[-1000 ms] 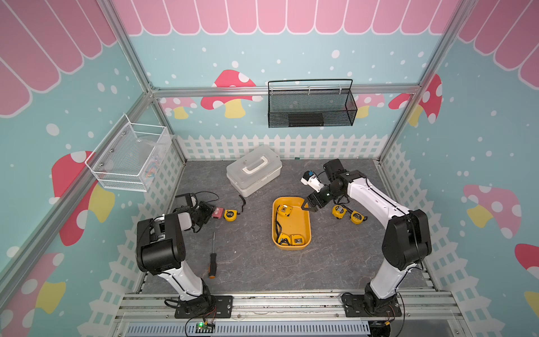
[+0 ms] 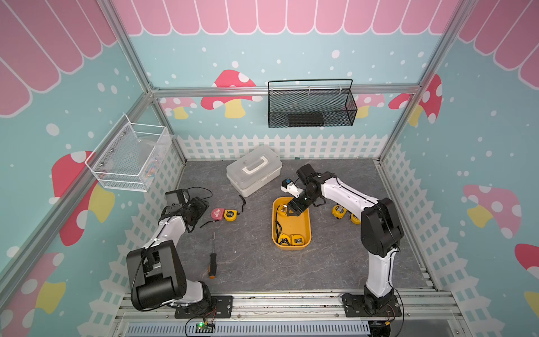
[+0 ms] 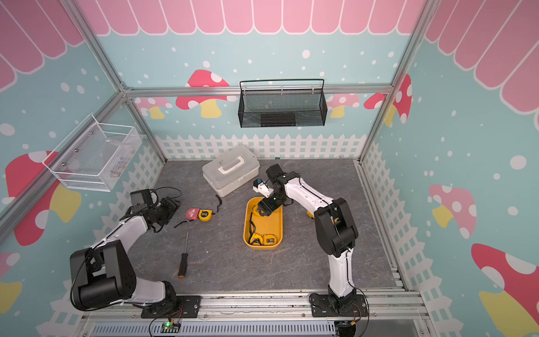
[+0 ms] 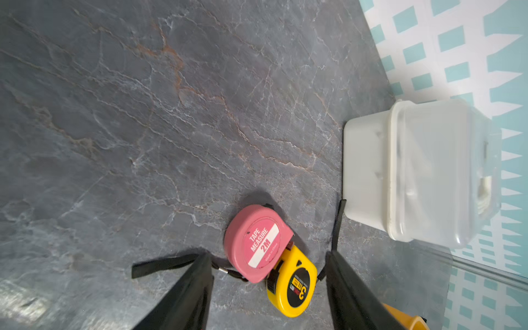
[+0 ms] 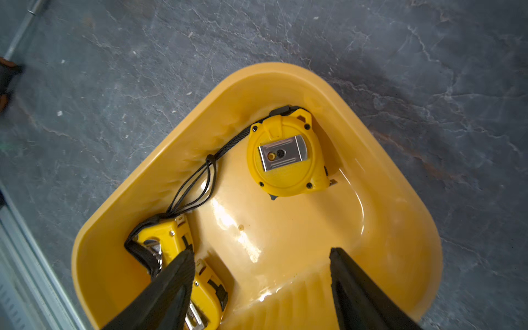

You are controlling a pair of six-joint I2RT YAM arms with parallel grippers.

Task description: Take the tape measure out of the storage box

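The yellow plastic storage box (image 5: pixel 408 204) stands mid-table. My right gripper is over it, open, nothing between its fingers. In the right wrist view a yellow tape measure (image 5: pixel 286 177) with a metal clip lies at one end of the box; more yellow tape measures (image 5: pixel 206 291) with black straps lie at the other end. My left gripper is open at the table's left, above and short of a pink tape measure (image 4: pixel 250 236) and a yellow one (image 4: pixel 291 288), which lie outside the box on the table.
A lidded translucent box (image 2: pixel 247 174) stands behind. A screwdriver (image 2: pixel 212 264) lies near the front left, and two yellow tape measures (image 2: pixel 338 211) right of the storage box. Wire baskets hang on the back (image 2: pixel 311 115) and left (image 2: pixel 120 182) walls.
My right gripper has moved leftward over the storage box. My left gripper has drawn back leftward from the tape measures beside it.
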